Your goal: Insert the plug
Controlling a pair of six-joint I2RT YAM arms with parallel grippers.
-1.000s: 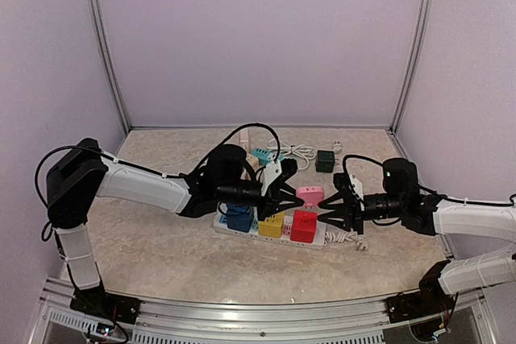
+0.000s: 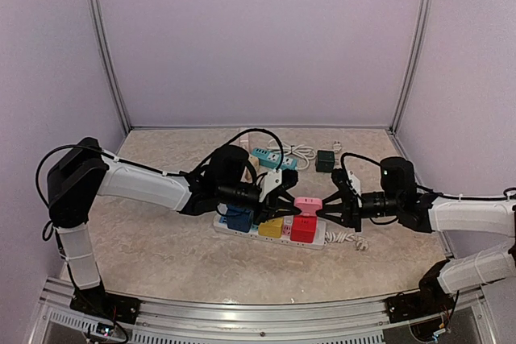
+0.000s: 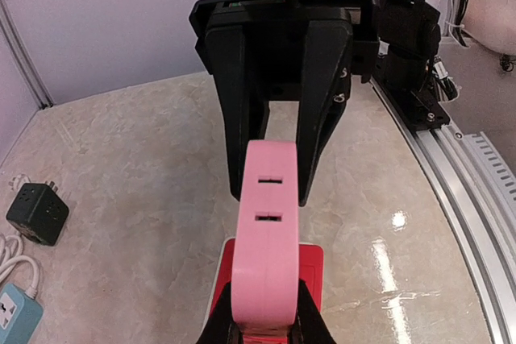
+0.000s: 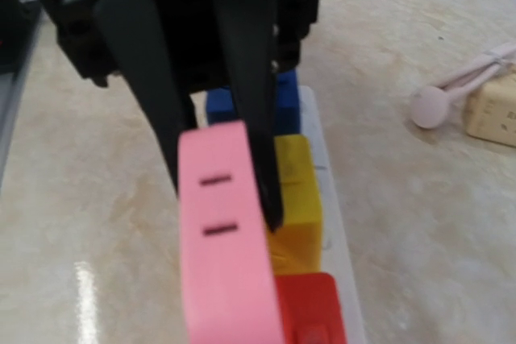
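A pink plug block [image 2: 308, 204] with slots in its top is above the red block [image 2: 303, 230] at the right end of the white power strip [image 2: 317, 242]. My left gripper [image 2: 297, 209] reaches it from the left, and my right gripper [image 2: 320, 212] from the right. The left wrist view has the right gripper's fingers [image 3: 318, 102] on either side of the pink block [image 3: 268, 239]. Likewise, the right wrist view puts the left gripper's fingers [image 4: 246, 70] around the pink block's far end [image 4: 222, 199]. Whether either grips it firmly is unclear. The pink block's underside is hidden.
Along the strip sit a yellow block [image 2: 271, 227] and a blue block [image 2: 239, 219]. Behind lie a teal power strip [image 2: 274, 159] with a white cord [image 2: 302, 151] and a dark green block [image 2: 325, 160]. The front of the table is clear.
The pink block is lower, close over the red block. My left gripper has come down beside it, and my right gripper has shifted slightly left and up.
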